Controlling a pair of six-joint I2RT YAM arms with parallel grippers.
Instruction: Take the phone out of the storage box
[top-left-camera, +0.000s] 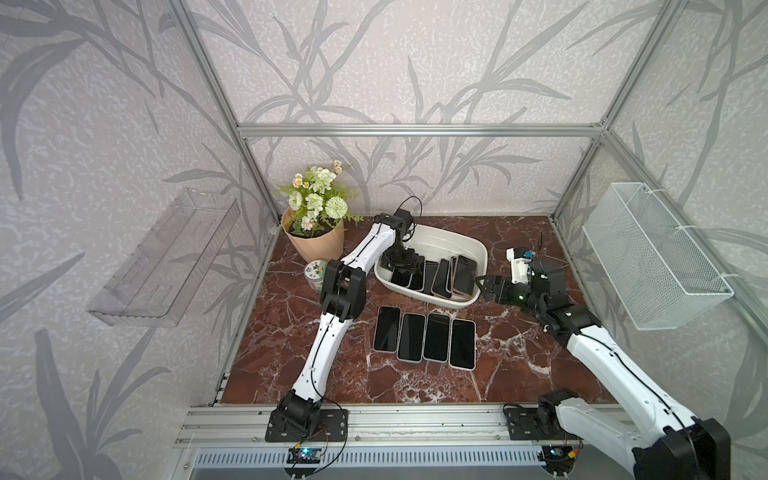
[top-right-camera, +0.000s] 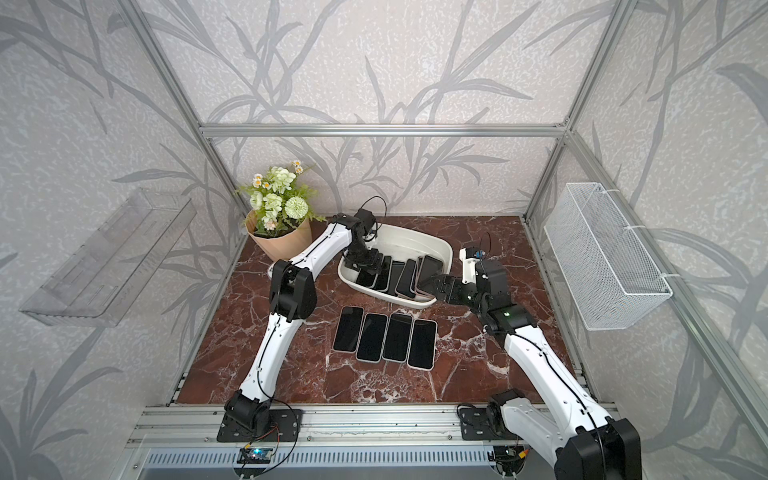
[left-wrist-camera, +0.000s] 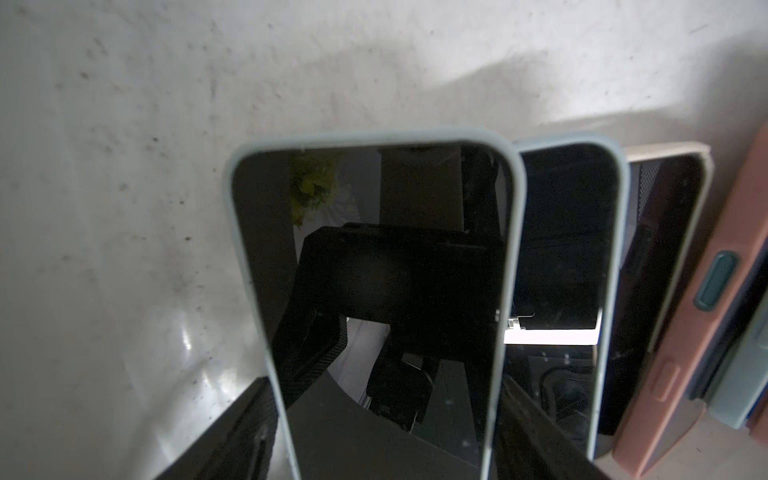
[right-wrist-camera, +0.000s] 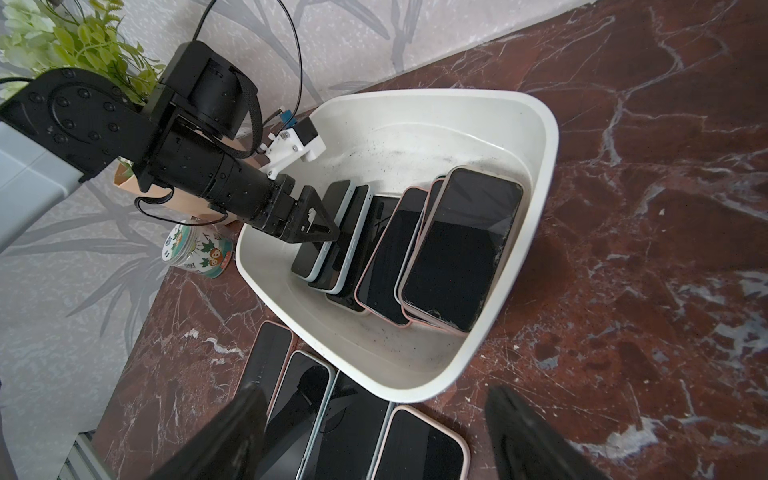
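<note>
A white storage box (top-left-camera: 432, 237) holds several phones lying overlapped. My left gripper is down inside the box's left end, fingers open either side of the leftmost phone (left-wrist-camera: 376, 264), which has a pale mint edge; contact with it is unclear. Beside it lie another mint-edged phone (left-wrist-camera: 560, 232) and a pink-edged one (left-wrist-camera: 688, 336). My right gripper hangs open over the table at the box's right front, with nothing seen between its fingers.
Several phones (top-right-camera: 369, 336) lie in a row in front of the box. A flowerpot (top-left-camera: 316, 244) and a small jar (top-left-camera: 315, 276) stand left. The table (top-left-camera: 528, 360) is bare at front right. A white wire basket hangs on the right side wall, a clear plastic one on the left.
</note>
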